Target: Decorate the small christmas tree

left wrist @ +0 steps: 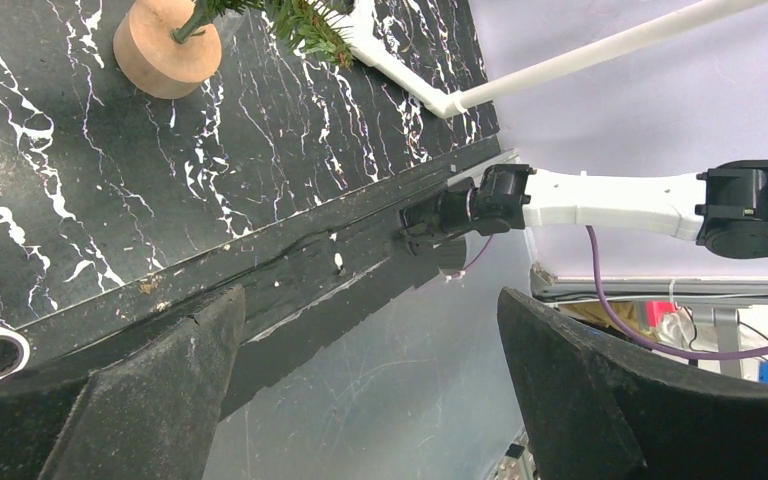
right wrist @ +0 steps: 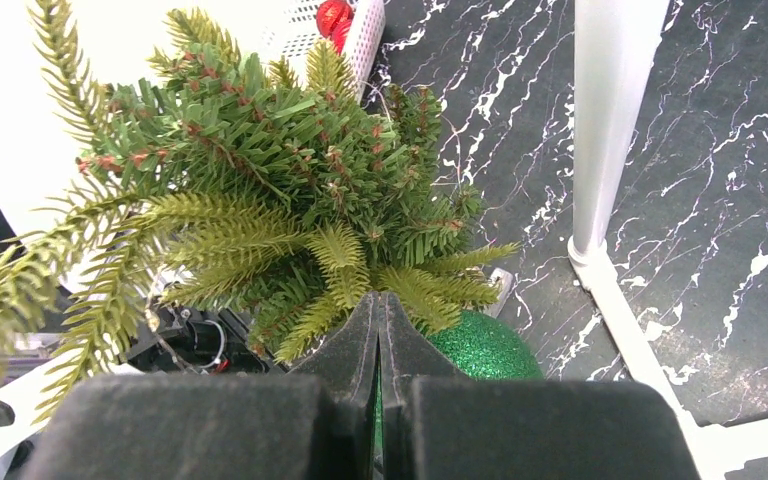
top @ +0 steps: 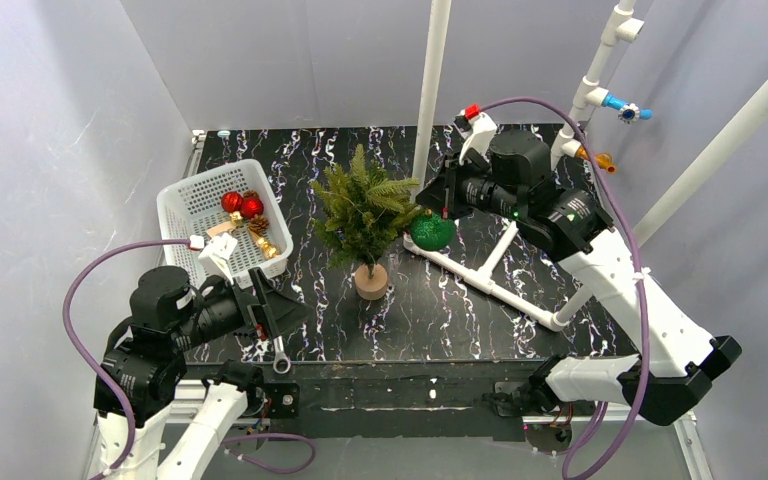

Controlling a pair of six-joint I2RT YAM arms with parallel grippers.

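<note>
The small green tree stands upright on its round wooden base mid-table. Just right of its branches hangs a glittery green ball, below the tips of my right gripper. In the right wrist view that gripper is shut, its tips beside the branches, with the ball partly hidden beneath them. No thread or loop shows between its fingers; whether gripper or branch bears the ball, I cannot tell. My left gripper stays open and empty, front left of the tree.
A white basket at the left holds red balls, pine cones and gold ornaments. Near the front edge lies a wrench. White pipes stand and lie right of the tree. Bare table shows in front of the tree.
</note>
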